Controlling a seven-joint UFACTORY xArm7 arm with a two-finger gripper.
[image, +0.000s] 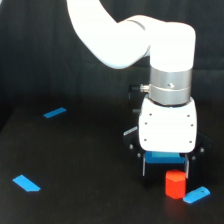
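A small red block (175, 186) stands on the dark surface at the lower right. Just behind it and above it in the picture is my gripper (165, 172), pointing down under its white housing. Its thin dark fingers are spread wide, so it looks open. The block appears in front of the gap, close to the right-hand finger; whether it is between the fingers cannot be told from this angle. A blue patch (164, 157) shows under the housing, partly covered by it.
Blue strips lie flat on the dark surface: one at the right (197, 195) beside the block, another at the lower left (26, 184), a third at the far left (55, 113). The left and middle of the surface are otherwise clear.
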